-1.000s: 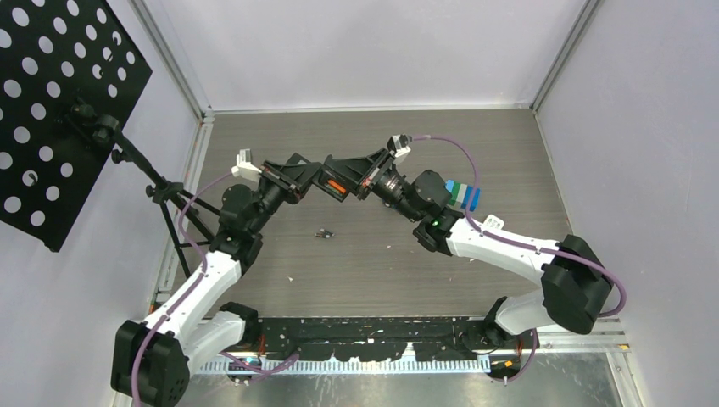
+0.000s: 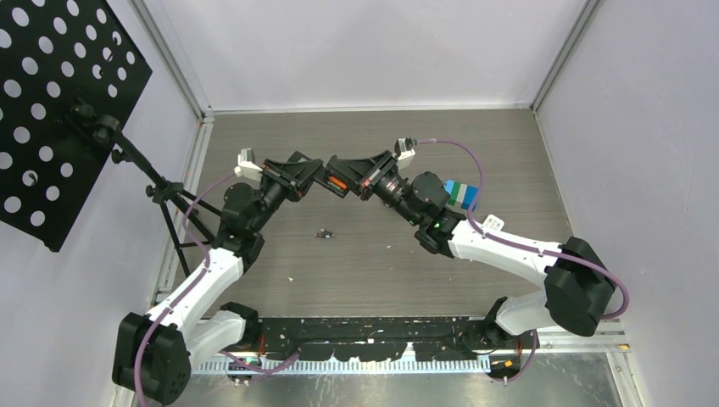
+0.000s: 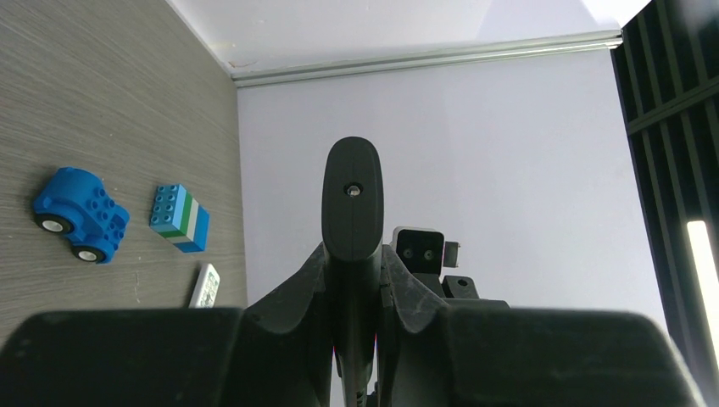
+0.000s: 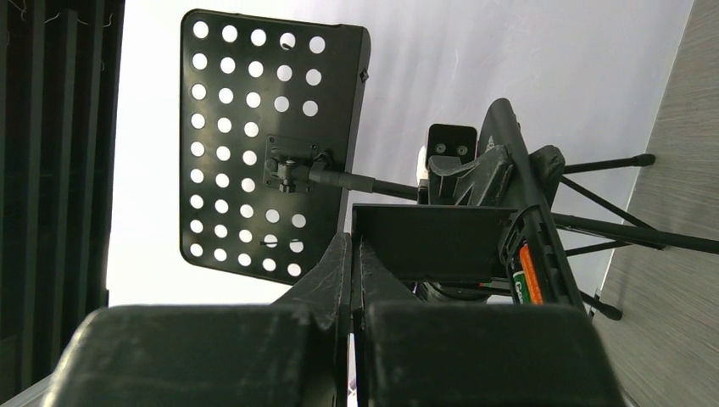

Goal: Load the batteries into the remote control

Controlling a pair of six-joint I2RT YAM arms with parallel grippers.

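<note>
The black remote control is held off the table, with my left gripper shut on it. Its narrow black end rises between my left fingers in the left wrist view. In the right wrist view, an orange battery and a green-labelled battery sit side by side in the remote's open compartment. How fully they are seated is not clear. My right gripper is shut, with nothing visible between its fingertips. From above, it overlaps the remote's near side, so contact cannot be judged.
A small dark object lies mid-table below the grippers. To the right are striped blocks, a blue toy car and a white piece with buttons. A black perforated stand rises at left.
My right wrist and its cable have shifted very slightly to the right. The left arm and the remote look almost unmoved.
</note>
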